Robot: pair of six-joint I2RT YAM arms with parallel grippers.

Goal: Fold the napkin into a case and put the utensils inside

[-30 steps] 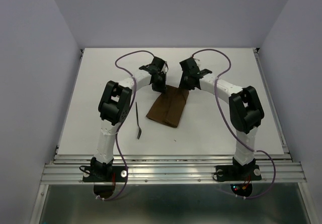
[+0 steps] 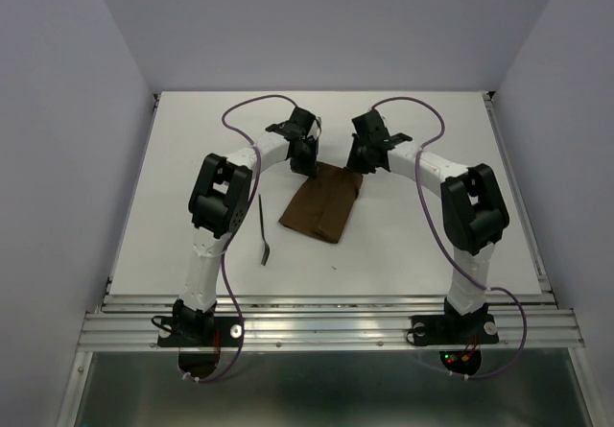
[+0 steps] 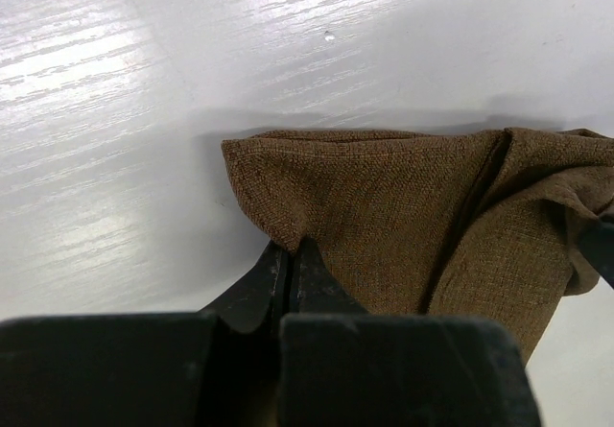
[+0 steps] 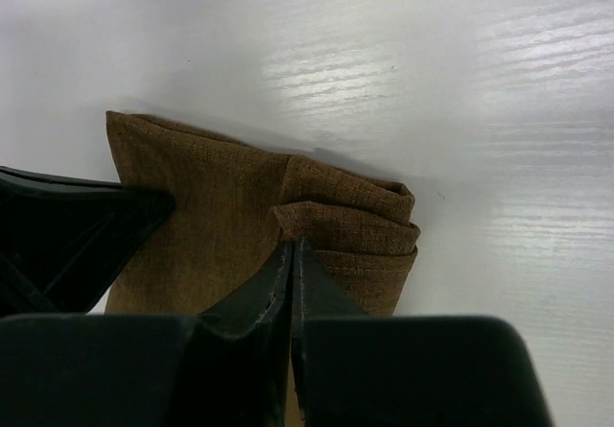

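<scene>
The brown napkin [image 2: 321, 206] lies on the white table, with a folded strip along its right side. My left gripper [image 2: 309, 168] is shut on the napkin's upper left corner; in the left wrist view the fabric [image 3: 374, 216] runs into the fingertips [image 3: 293, 249]. My right gripper [image 2: 357, 166] is shut on a folded flap near the upper right corner, seen in the right wrist view at the fingertips [image 4: 293, 249]. A long thin dark utensil [image 2: 264, 245] with a broader lower end lies left of the napkin.
The white table [image 2: 403, 254] is mostly bare below the napkin and at its far left and right. A small dark speck lies below the napkin. Both arms reach in from the front edge.
My right gripper has moved slightly rightward over the last second, and the napkin's upper right edge has shifted a little with it. My left gripper has barely moved.
</scene>
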